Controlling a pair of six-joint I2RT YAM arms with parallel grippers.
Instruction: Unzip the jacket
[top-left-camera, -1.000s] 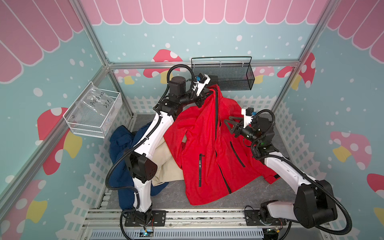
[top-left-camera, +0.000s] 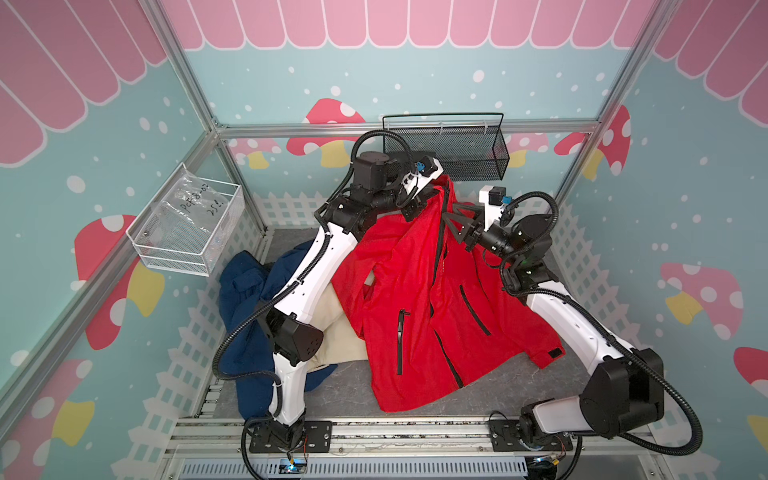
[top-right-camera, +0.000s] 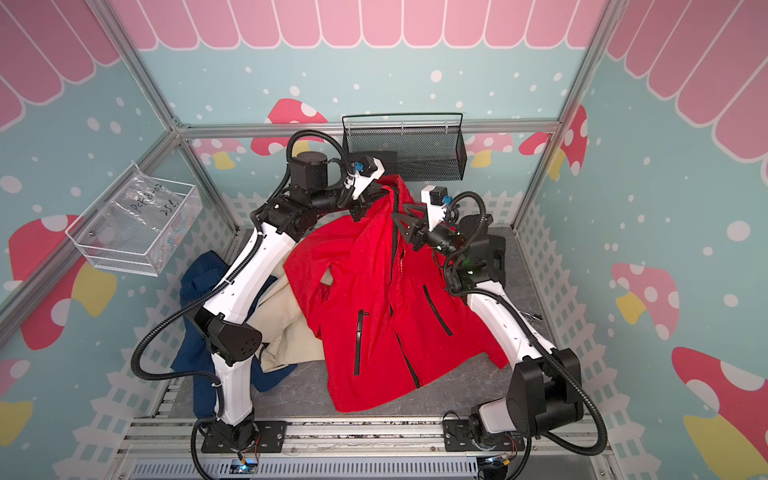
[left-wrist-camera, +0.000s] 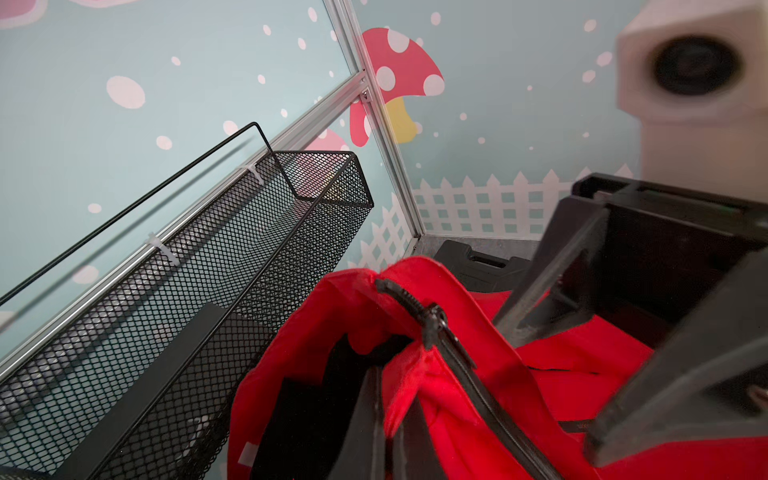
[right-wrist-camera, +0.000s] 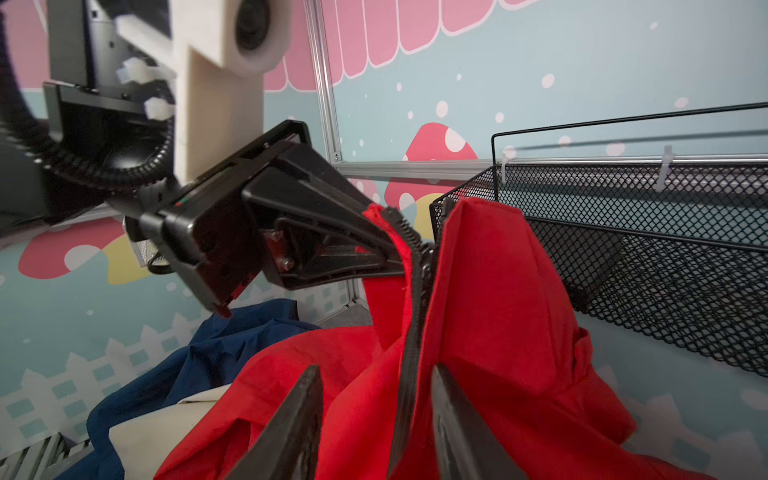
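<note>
The red jacket (top-left-camera: 416, 336) is spread front up, its collar end lifted off the floor. My left gripper is shut on the red cloth at the collar. Right beside that grip runs the black zipper (left-wrist-camera: 492, 408), with the slider (left-wrist-camera: 434, 317) near its top end. My right gripper stands part open, lower than the left, one finger (right-wrist-camera: 292, 424) on each side of the zipper strip as seen in the right wrist view. Cloth and zipper show beyond these fingers; I see no grip on them.
A black mesh basket (top-left-camera: 448, 152) hangs on the back wall close behind the raised collar. Blue clothing (top-left-camera: 248, 304) and beige cloth (top-left-camera: 336, 324) lie to the left. A white wire basket (top-left-camera: 188, 232) is on the left wall.
The left gripper has shifted right with the collar, which now leans right. My right gripper has risen toward the back and come close to the zipper's upper part.
</note>
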